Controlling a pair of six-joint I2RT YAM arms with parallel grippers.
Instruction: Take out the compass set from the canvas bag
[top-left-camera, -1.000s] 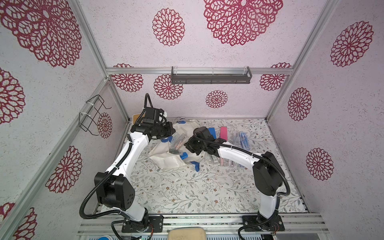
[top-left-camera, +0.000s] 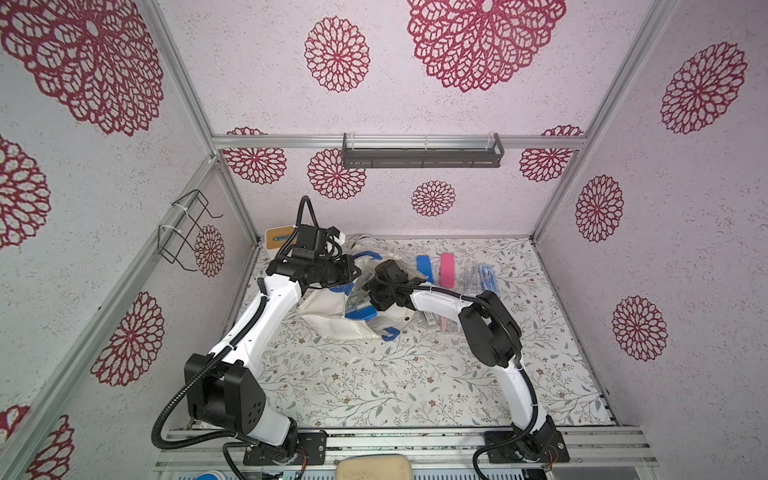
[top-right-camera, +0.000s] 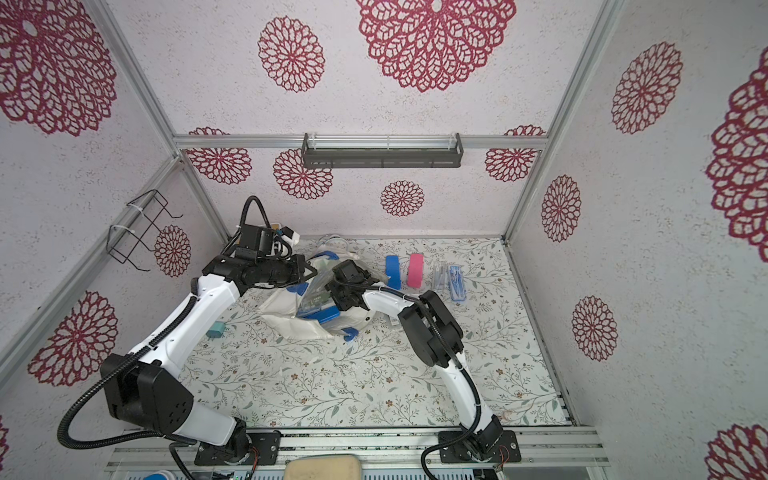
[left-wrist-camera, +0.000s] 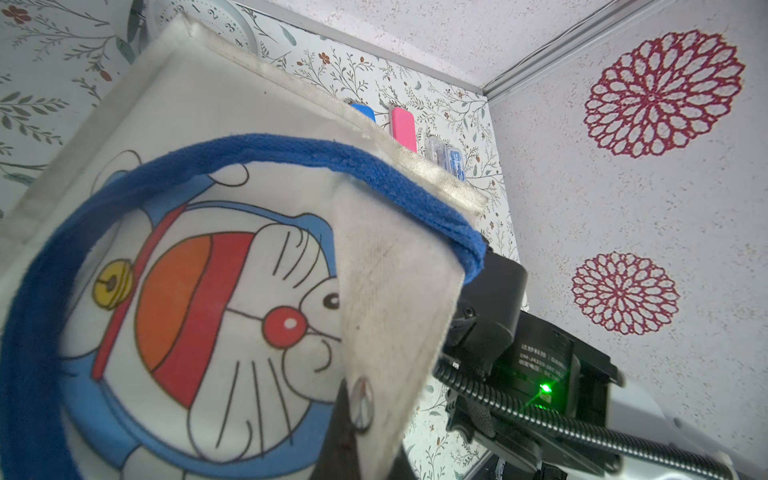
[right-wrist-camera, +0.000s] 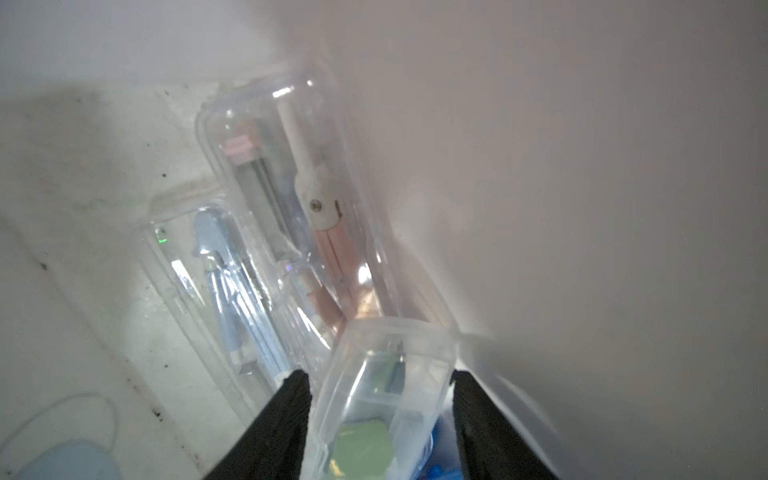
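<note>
The white canvas bag (top-left-camera: 328, 316), with blue straps and a cartoon face, lies at the middle left of the table. My left gripper (top-left-camera: 352, 272) is shut at its upper part; in the left wrist view the canvas covers much of its fingers. My right gripper is down inside the bag, fingers open around the end of a clear plastic case (right-wrist-camera: 400, 360) with green inside; whether they touch it is unclear. Beyond lie a clear compass set (right-wrist-camera: 320, 208) with pink parts and another (right-wrist-camera: 224, 280) with pale blue parts.
Blue (top-left-camera: 424, 268) and pink (top-left-camera: 447, 270) cases and clear cases (top-left-camera: 486, 277) lie right of the bag. A tan item (top-left-camera: 279, 232) sits at the back left. The front of the table is clear. A shelf (top-left-camera: 422, 160) hangs on the back wall.
My right arm has moved left into the bag, its elbow swinging inward. My left gripper has shifted slightly right and down from where it was a second ago.
</note>
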